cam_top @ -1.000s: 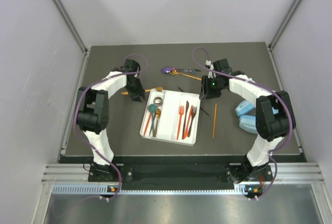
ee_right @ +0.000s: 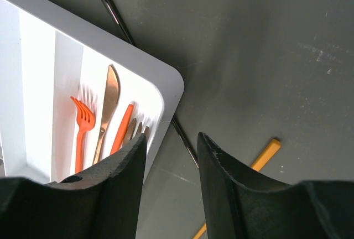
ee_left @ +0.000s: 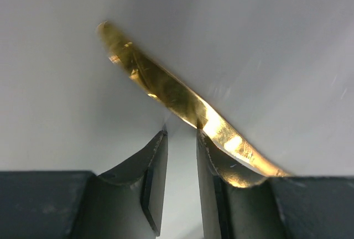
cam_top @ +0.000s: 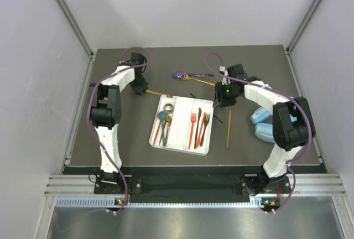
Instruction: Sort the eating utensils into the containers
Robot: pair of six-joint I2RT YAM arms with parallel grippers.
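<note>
A white divided tray [cam_top: 181, 125] holds spoons, forks and knives, including an orange fork [ee_right: 84, 118]. Left of it, my left gripper [cam_top: 141, 88] is low over a gold utensil [cam_top: 156, 93], its fingers open just beside it; in the left wrist view it [ee_left: 181, 135] lies close to the gold piece [ee_left: 182, 101]. My right gripper [cam_top: 220, 95] hangs beside the tray's back right corner, part open, nothing between its fingers. A purple spoon [cam_top: 180, 74] and gold utensils lie at the back. An orange stick [cam_top: 229, 128] lies by the tray, and one thin black stick lies under its back right corner.
Two light blue containers [cam_top: 264, 132] sit at the right, beside the right arm. The front left and back left of the grey table are mostly clear. Side walls bound the table.
My left gripper has moved slightly up and to the left along the gold utensil, with the arm shifting. The right arm has stayed in place.
</note>
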